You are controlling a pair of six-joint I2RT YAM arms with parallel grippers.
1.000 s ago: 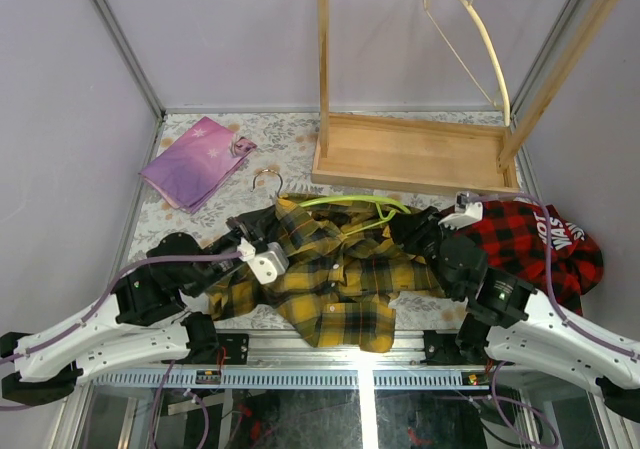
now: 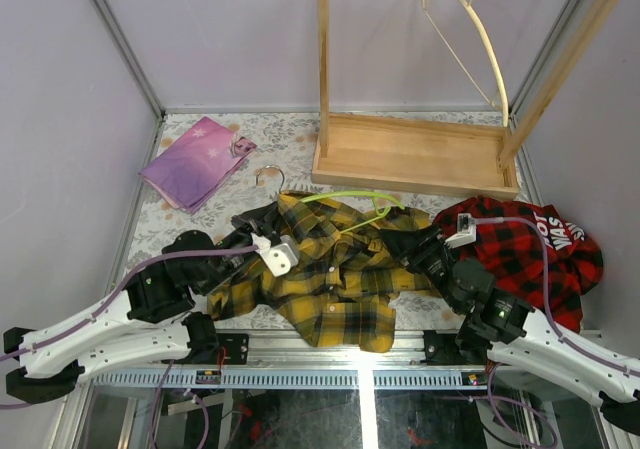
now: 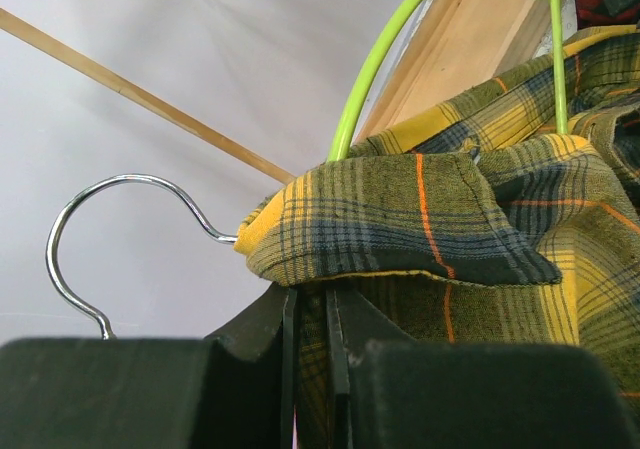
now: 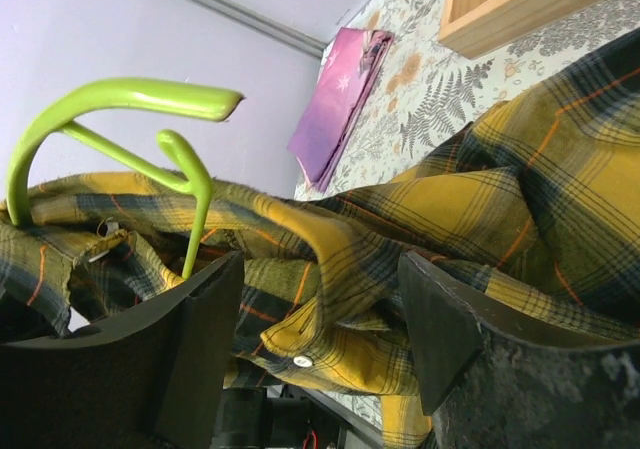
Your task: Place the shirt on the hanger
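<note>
A yellow and dark plaid shirt (image 2: 340,279) lies spread over the front of the table. The green hanger (image 2: 345,194) is partly inside it: its metal hook (image 3: 130,179) pokes out at the collar and one shoulder is covered by cloth. The other end of the hanger (image 4: 170,99) is bare above the shirt. My left gripper is shut on the shirt's collar, just below the hook. My right gripper stands open over the shirt's other side, with plaid cloth seen between its fingers but not clamped.
Behind the shirt stands a wooden rack (image 2: 420,154) with a white hanger (image 2: 485,44) on its bar. A red checked garment (image 2: 560,269) lies to the right, close to my right arm. Folded purple cloth (image 2: 195,159) sits at the back left.
My right gripper has come forward and slightly left, away from the hanger's bare end and down toward the shirt. The left gripper and the hook have shifted only slightly.
</note>
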